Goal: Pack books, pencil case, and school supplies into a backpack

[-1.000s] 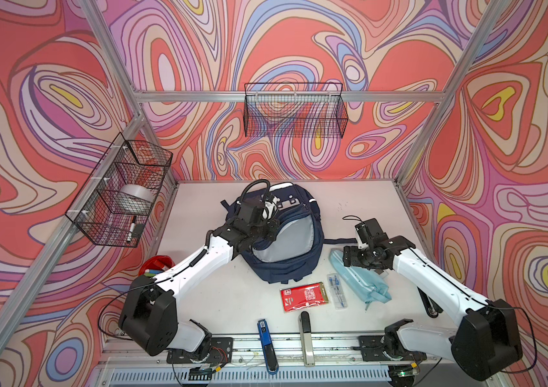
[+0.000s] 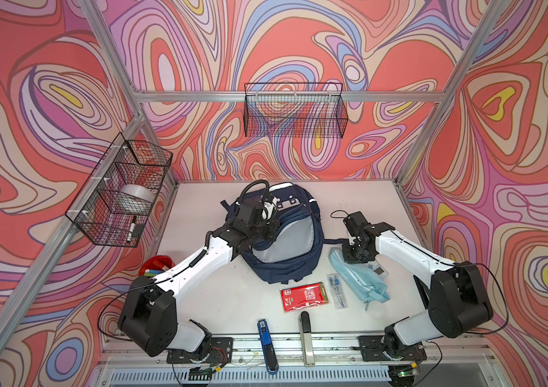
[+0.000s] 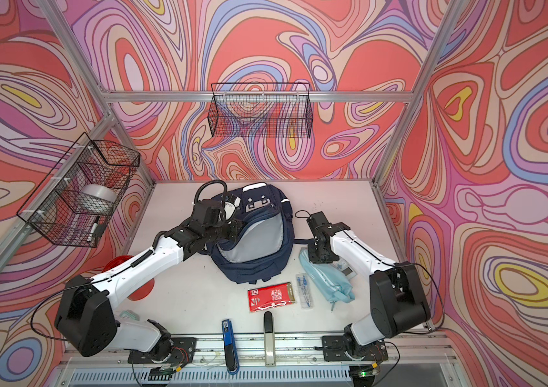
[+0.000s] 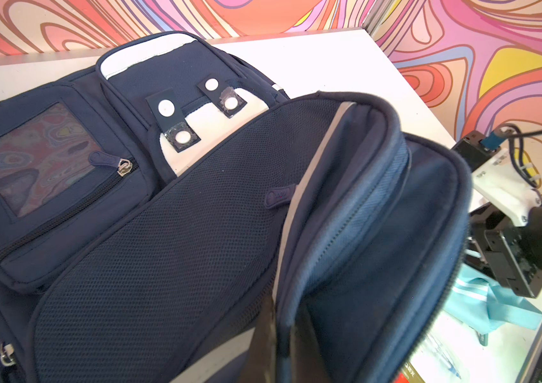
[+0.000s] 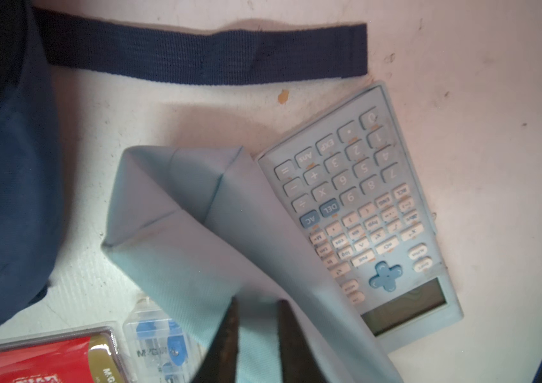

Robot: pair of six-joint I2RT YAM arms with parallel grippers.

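Observation:
The navy backpack (image 2: pixel 287 267) stands open toward the front, its grey lining showing. My left gripper is shut on an edge of its flap (image 4: pixel 341 255). A light blue pencil case (image 2: pixel 365 283) lies right of the bag. Above its rear end hovers my right gripper, with a gap between its blurred fingers; whether they touch the fabric I cannot tell. A pale blue calculator (image 5: pixel 354 191) lies partly beneath the pencil case. In front are a clear pen pack (image 2: pixel 336 291) and a red packet (image 2: pixel 304 296).
A navy strap (image 5: pixel 220 56) reaches rightward from the backpack. A red bin stands at the table's left edge. Two long items, one blue (image 2: pixel 267 345) and one black and silver (image 2: pixel 306 338), lie at the front edge. Wire baskets hang at left and back.
My right arm has shifted left and back, turning its gripper over the rear end of the pencil case and uncovering more of the calculator. The left arm and backpack look unmoved.

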